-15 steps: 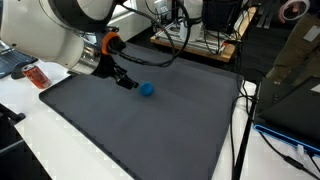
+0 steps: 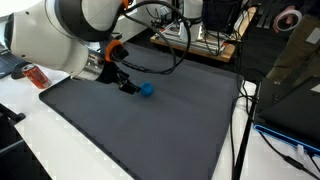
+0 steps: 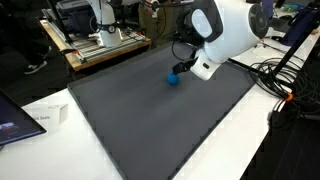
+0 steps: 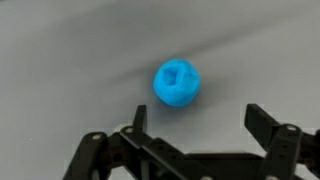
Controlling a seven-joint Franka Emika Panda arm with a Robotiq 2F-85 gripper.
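A small round blue object (image 2: 147, 90) with a dent in its top rests on the dark grey table. In the wrist view the blue object (image 4: 177, 82) lies ahead of the fingertips, between the two fingers' lines and nearer the left one. My gripper is open, with nothing between its fingers. Exterior view 1 shows the gripper (image 2: 132, 86) low over the table, just left of the blue object. From the other side, the gripper (image 3: 181, 68) hangs close by the blue object (image 3: 172, 79); whether they touch cannot be made out there.
An orange-red can (image 2: 37, 76) stands at the table's left back corner. Black cables (image 3: 275, 75) run along one side of the table. The table surface (image 2: 150, 125) in front of the blue object is bare.
My arm has shifted slightly, and the gripper sits a little lower and closer to the blue object. The blue object has not visibly moved.
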